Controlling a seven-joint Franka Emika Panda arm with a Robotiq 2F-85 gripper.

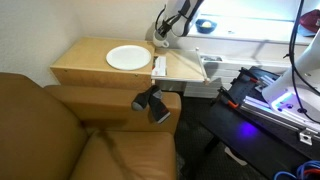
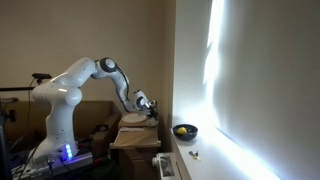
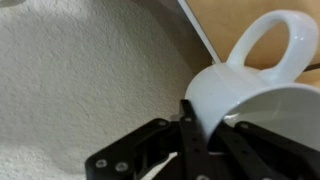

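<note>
A white mug (image 3: 222, 88) fills the right side of the wrist view, its handle (image 3: 278, 45) turned up toward the wooden surface. My gripper is shut on the mug's rim, with one dark finger on each side of the wall. In the first exterior view, the gripper (image 1: 162, 33) is at the back of the wooden cabinet top, near the wall. The mug is small and pale there, and whether it touches the surface I cannot tell.
A round white plate (image 1: 129, 57) lies on the wooden top (image 1: 85, 62), left of the gripper. A white object (image 1: 159, 68) stands near the front edge. The second exterior view shows a dark bowl (image 2: 185, 132) with something yellow inside on the ledge.
</note>
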